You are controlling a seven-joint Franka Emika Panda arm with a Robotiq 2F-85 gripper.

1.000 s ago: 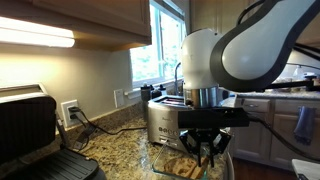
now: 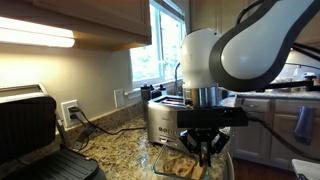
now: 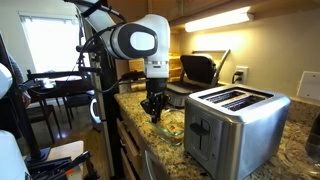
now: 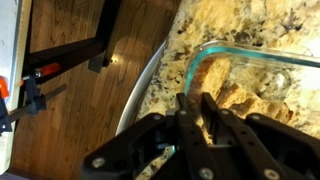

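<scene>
A clear glass dish (image 4: 235, 48) with a greenish rim rests on the speckled counter. Inside it lie brown pieces of bread (image 4: 245, 100), also visible as bread (image 2: 180, 166) in exterior view 1. My gripper points down at one side of the dish, its fingertips close together. It looks shut on a brown bread piece (image 4: 208, 76) by the dish's rim, though the fingers partly hide the contact. In exterior view 2, the gripper (image 3: 155, 120) is low over the dish (image 3: 171, 131), and its tips are hard to make out.
Close beside the dish stands a silver toaster (image 3: 235, 125). An open black grill (image 2: 35, 130) sits farther along the counter (image 2: 125, 150). The counter's edge and the wooden floor (image 4: 125, 55) lie on the other side.
The fingertips appear closer together than one second ago. Arm, dish and toaster look unmoved.
</scene>
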